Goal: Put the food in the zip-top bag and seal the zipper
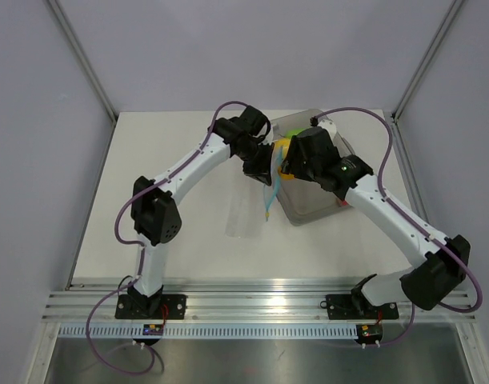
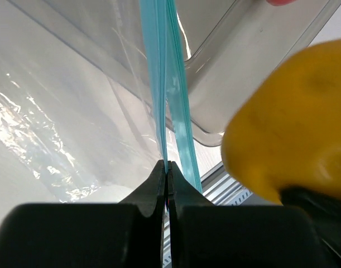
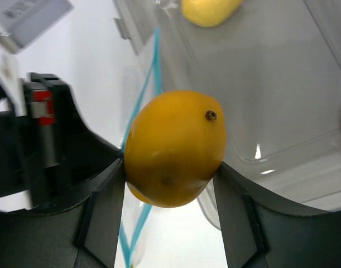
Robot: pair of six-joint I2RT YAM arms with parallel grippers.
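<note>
The clear zip top bag (image 1: 246, 210) hangs and lies just left of the tray, its teal zipper strip (image 1: 273, 194) running up to my grippers. In the left wrist view, my left gripper is shut on one side of the teal zipper (image 2: 157, 84), and the two zipper strips stand slightly apart. My right gripper has an orange-yellow round food (image 3: 176, 146) between its fingers, off the tray floor. This food (image 2: 293, 123) is close to the right of the zipper, outside the bag as far as shows.
A grey tray (image 1: 310, 204) stands behind and right of the bag. Inside it are a green food (image 1: 294, 132), a yellow food (image 3: 210, 10) and a red piece (image 1: 341, 202). The table's left half is clear.
</note>
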